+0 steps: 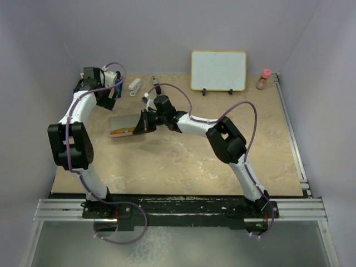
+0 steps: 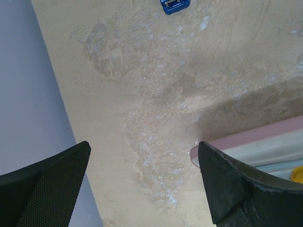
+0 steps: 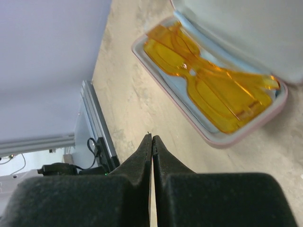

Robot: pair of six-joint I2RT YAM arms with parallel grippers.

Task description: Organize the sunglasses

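Observation:
The glasses case (image 1: 123,120) rests on the left part of the table, its grey lid tilted partly up. Yellow-orange sunglasses (image 3: 222,97) lie folded inside the case tray (image 3: 215,139), beneath the raised lid (image 3: 246,33). My right gripper is shut, nothing showing between its fingertips; it is close to the case's front right corner in the top view, but contact cannot be made out. Beyond the case at the far left, my left gripper stands open and empty. One of its fingers (image 2: 218,175) overlaps the case's end in the left wrist view.
A blue object (image 2: 175,5) lies at the back left, near a white stapler-like item (image 1: 135,87) and a dark slim tool (image 1: 156,84). A whiteboard (image 1: 218,70) and a pink-capped bottle (image 1: 263,79) are farther right. The front and right of the table are clear.

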